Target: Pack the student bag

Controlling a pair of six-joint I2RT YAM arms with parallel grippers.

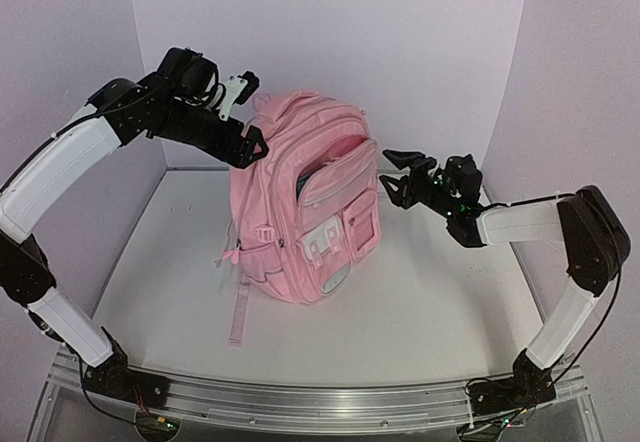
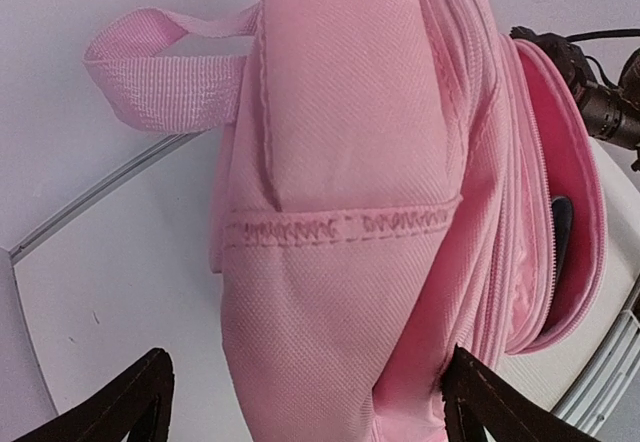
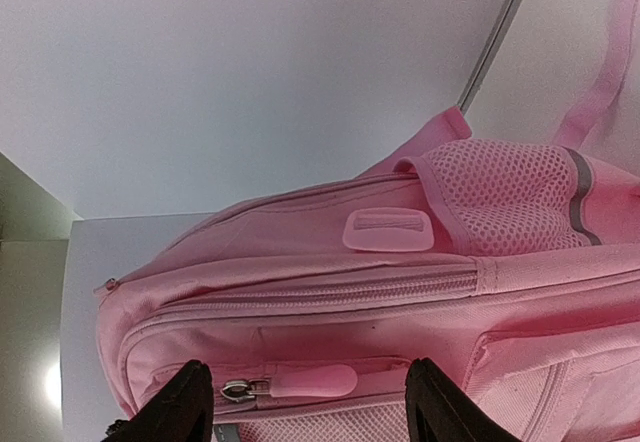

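A pink backpack (image 1: 335, 197) stands upright on the table, its front pocket gaping at the top. At the bag's upper left edge is my left gripper (image 1: 250, 150). In the left wrist view its fingers (image 2: 485, 402) are wide open, with pink fabric (image 2: 300, 312) between them; the right fingertip meets a fold of the bag. Just right of the bag, my right gripper (image 1: 393, 174) stands open. Its wrist view shows a pink zipper pull (image 3: 315, 380) in line with the gap between its fingers; whether they touch the bag cannot be told.
A loose strap (image 1: 240, 312) hangs from the bag's lower left onto the white table (image 1: 420, 332). The table is bare on both sides and in front. Pale walls (image 1: 440, 52) enclose the back and sides. The pocket's contents are mostly hidden.
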